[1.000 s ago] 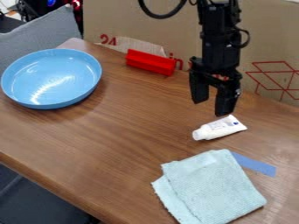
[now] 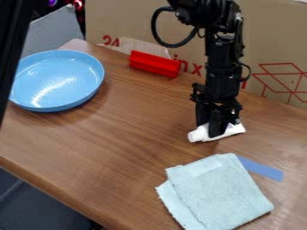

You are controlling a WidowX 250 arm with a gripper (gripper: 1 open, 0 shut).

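My black gripper (image 2: pixel 214 121) is down on a white tube (image 2: pixel 200 134) on the wooden table, shut on it around its middle. The tube lies flat, behind a folded pale blue towel (image 2: pixel 214 192).
A blue bowl (image 2: pixel 57 81) sits at the left. A red object (image 2: pixel 153 63) lies at the back, by a cardboard backdrop (image 2: pixel 276 58). A blue strip (image 2: pixel 261 169) lies beside the towel. The middle and front left of the table are clear.
My gripper has moved down from above the tube onto it and shut on it. The tube appears slightly shifted toward the left.
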